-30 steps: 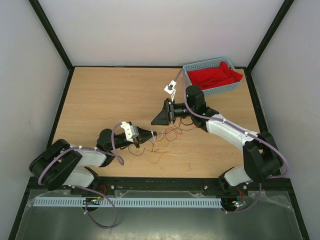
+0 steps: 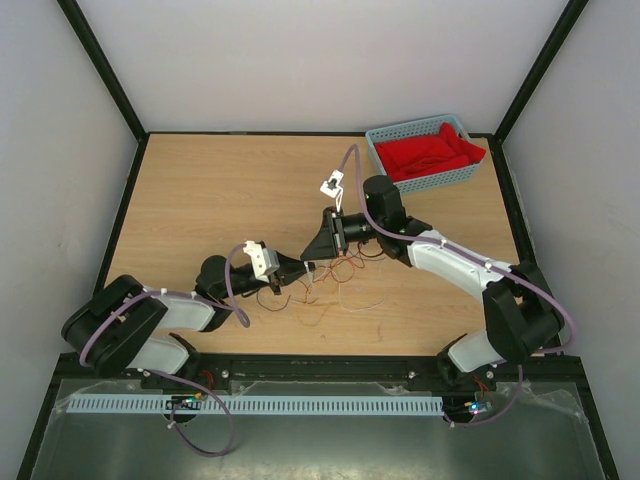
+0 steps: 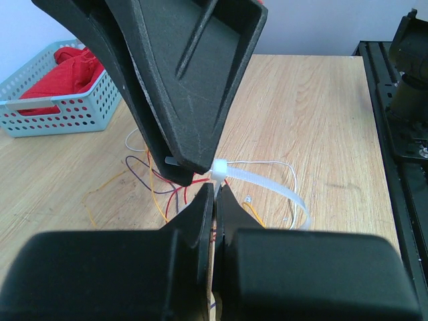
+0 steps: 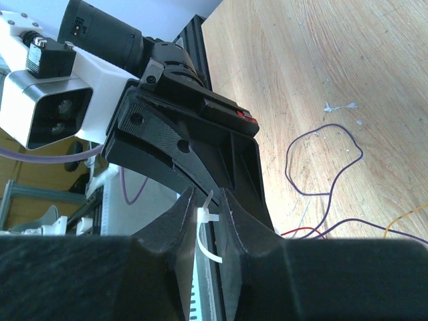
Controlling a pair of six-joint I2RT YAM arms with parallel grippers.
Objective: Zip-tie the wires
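Observation:
A white zip tie (image 3: 267, 184) forms a loose curve, its head (image 3: 219, 168) at the tips of my left gripper (image 2: 306, 267), which is shut on it. My right gripper (image 2: 324, 245) meets it from above, fingertips at the tie's tail beside the head; in the right wrist view its tips sit close together around the tie, whether closed on it I cannot tell. Beneath both lie loose coloured wires (image 2: 340, 275) on the wooden table (image 2: 200, 180), red, yellow, purple and white; whether any run through the tie is unclear.
A blue basket (image 2: 425, 180) with red cloth (image 2: 420, 153) stands at the back right. The back left of the table is clear. Black rails edge the table.
My right gripper has moved slightly down and left, toward the left gripper's tips. My left gripper has shifted very little.

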